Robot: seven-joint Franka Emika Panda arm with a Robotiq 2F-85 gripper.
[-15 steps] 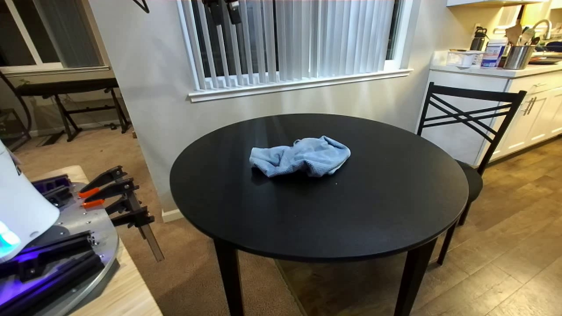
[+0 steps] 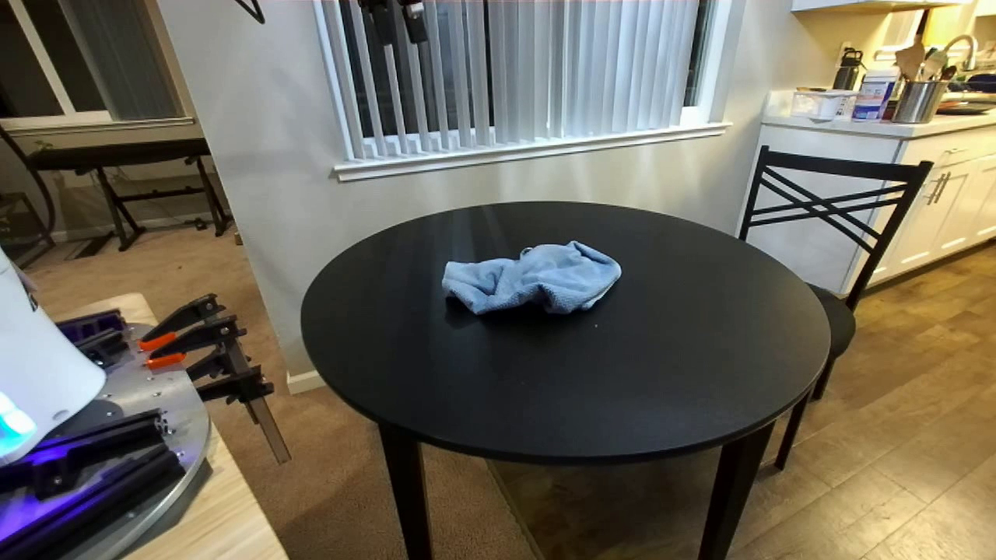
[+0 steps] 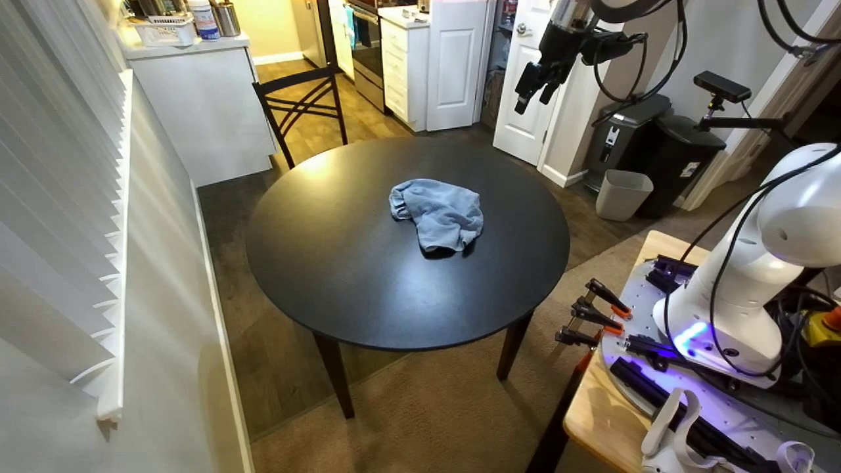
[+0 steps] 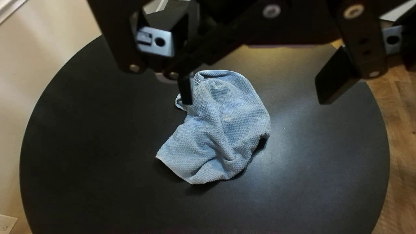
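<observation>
A light blue cloth [image 2: 537, 277] lies crumpled on the round black table [image 2: 597, 401], near the middle. From above, in the wrist view, the cloth [image 4: 222, 128] has folds through its middle and a small loop at one edge. High over the tabletop and apart from the cloth is my gripper [image 3: 533, 101], pointing downward. The wrist view shows its two black fingers [image 4: 186, 90] spread wide, so the gripper is open, and nothing is between them. Only the fingertips show at the top of exterior view 1.
Around the cloth the tabletop is bare. A black chair [image 2: 831, 210] stands at the table's kitchen side, and a window with blinds [image 2: 597, 70] is behind the table. Clamps [image 3: 595, 303] stick out from the robot's wooden stand [image 3: 587, 418].
</observation>
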